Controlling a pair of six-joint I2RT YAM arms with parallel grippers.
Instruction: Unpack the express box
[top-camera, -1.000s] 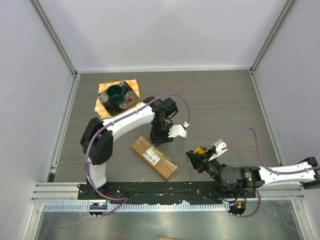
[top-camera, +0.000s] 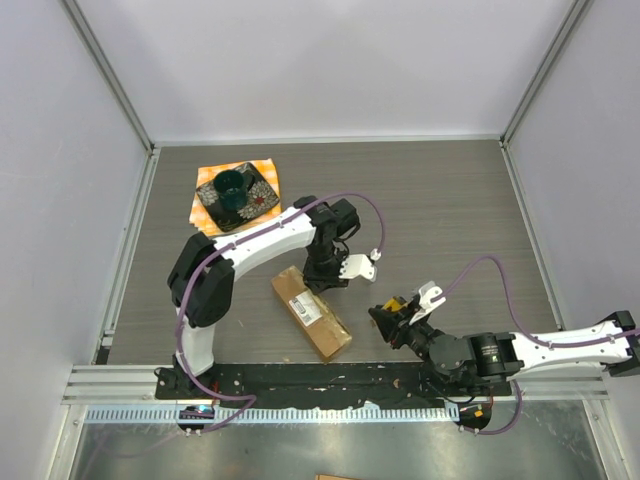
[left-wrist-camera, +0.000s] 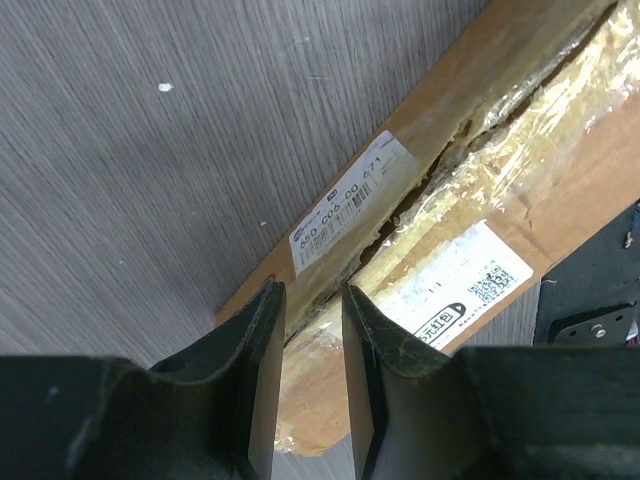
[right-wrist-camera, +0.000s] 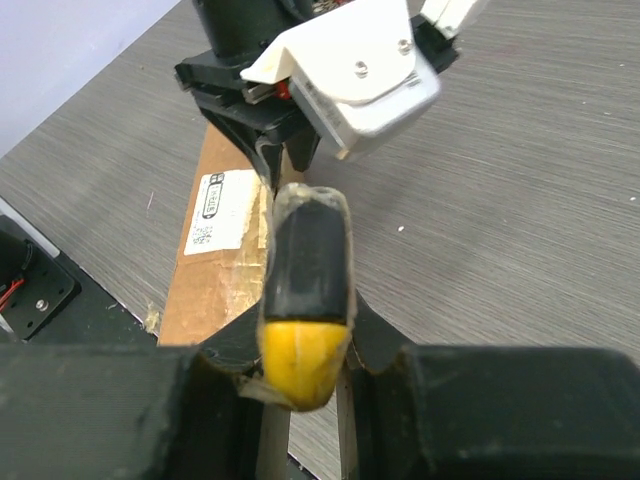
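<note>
A brown cardboard box (top-camera: 325, 332), taped and labelled, lies slantwise on the table. In the left wrist view a ragged slit runs along the tape of the box (left-wrist-camera: 560, 185), with a white label on either side. My left gripper is over the box's far end, fingers apart, the slit's edges between and beyond them; contact is hard to judge. Right of the box, my right gripper (top-camera: 384, 320) is shut on a black-and-yellow tool (right-wrist-camera: 305, 270), which sticks up between its fingers. The contents of the box are hidden.
At the back left a dark patterned tray (top-camera: 262, 198) holds a green cup (top-camera: 230, 188) on an orange checked cloth (top-camera: 208, 176). Bare table (top-camera: 440, 210) spreads across the back and right. Walls bound the sides and back.
The box has turned slightly, standing steeper in the top view, its far end shifted to the right. My left gripper has moved a little toward the front and right. The right arm looks nearly still.
</note>
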